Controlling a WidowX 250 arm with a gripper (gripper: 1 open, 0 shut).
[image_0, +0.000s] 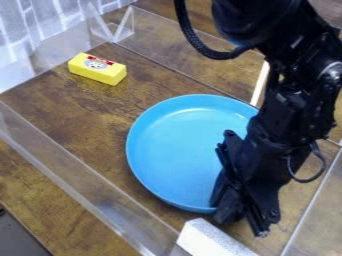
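Note:
A blue plate (174, 145) lies on the wooden surface in the middle of the camera view. My black gripper (234, 200) reaches down at the plate's right side, over its lower right rim. Its fingertips are dark and bunched low by the rim; whether anything is between them is hard to see. The gripper body hides the right part of the plate.
A yellow box (98, 68) lies at the back left. A white object (211, 241) is at the front edge, below the gripper. Clear plastic walls border the wooden floor. The floor left of the plate is clear.

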